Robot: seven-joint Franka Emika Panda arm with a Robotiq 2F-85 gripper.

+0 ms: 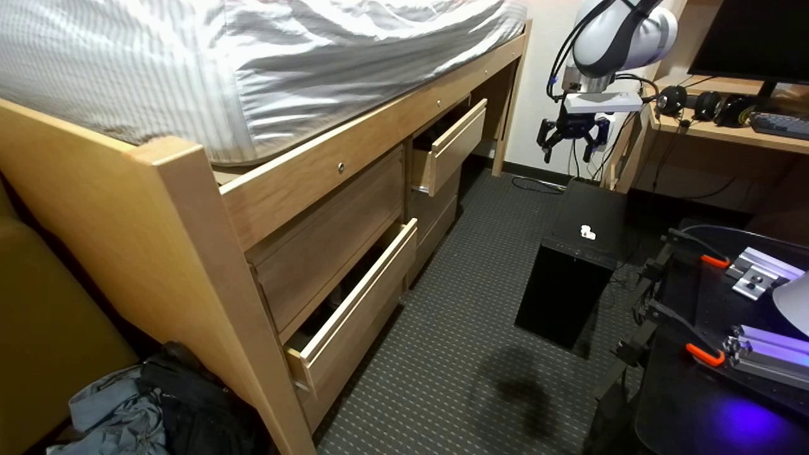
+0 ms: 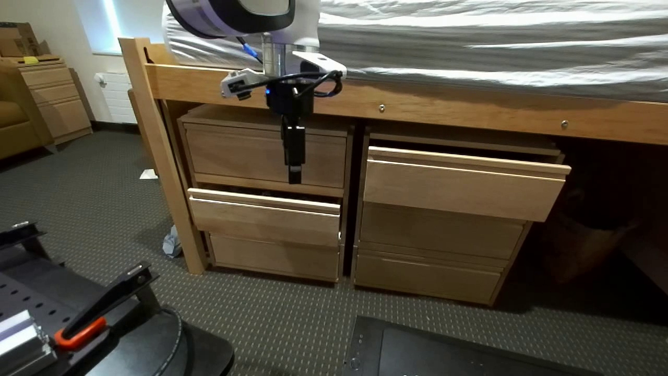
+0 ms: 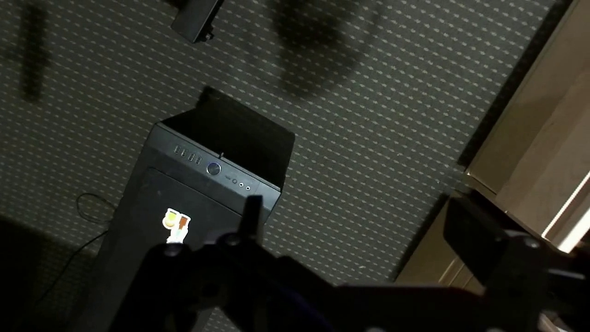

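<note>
My gripper hangs in the air near the far wall, its fingers wide apart and empty. In the wrist view one finger shows over the computer tower and the other lies toward the drawers. Two wooden drawers under the bed are pulled partly out. One is the middle drawer of the left cabinet, with its front below a closed drawer. The other is the top drawer of the right cabinet, with a tilted-looking front. In exterior view 2 my gripper overlaps the left cabinet; it touches neither drawer.
A black computer tower stands on the carpet below the gripper. The bed rail runs above the cabinets. A black table with clamps is at the right. Bare carpet lies between drawers and tower.
</note>
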